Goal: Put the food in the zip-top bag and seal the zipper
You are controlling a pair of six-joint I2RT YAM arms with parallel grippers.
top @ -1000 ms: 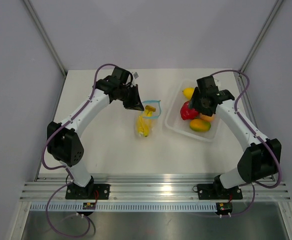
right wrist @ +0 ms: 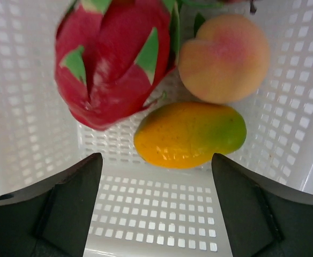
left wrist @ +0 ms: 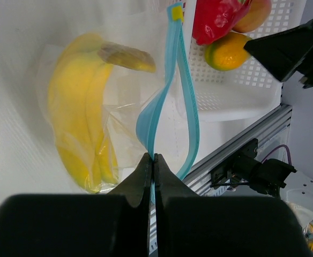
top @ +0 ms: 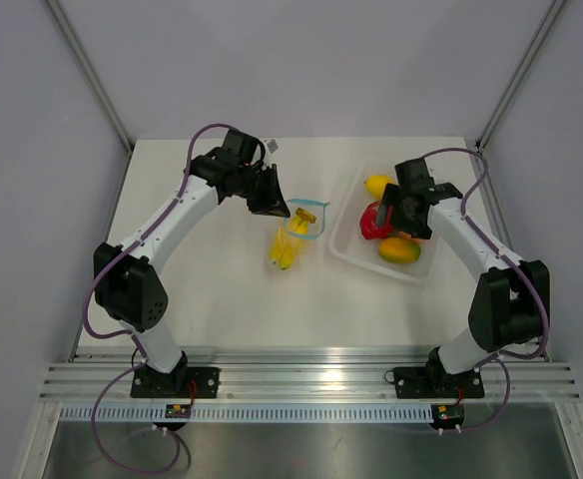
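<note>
The zip top bag (left wrist: 120, 134) holds yellow bananas (left wrist: 76, 107); its blue zipper rim (left wrist: 191, 123) runs into my left gripper, which is shut on it. My right gripper hangs part open over the white basket (top: 366, 264), nothing between its fingers. Under it lie a mango (right wrist: 188, 134), a peach (right wrist: 223, 56) and a red dragon fruit (right wrist: 111, 56). A yellow fruit (top: 376, 185) sits at the basket's back left in the top view.
The basket stands right of the bag on the white table. The table's left side and front (top: 232, 309) are clear. Metal rails edge the table.
My right gripper has shifted slightly over the basket, its arm now in a different pose. The left arm and bag are nearly unchanged.
</note>
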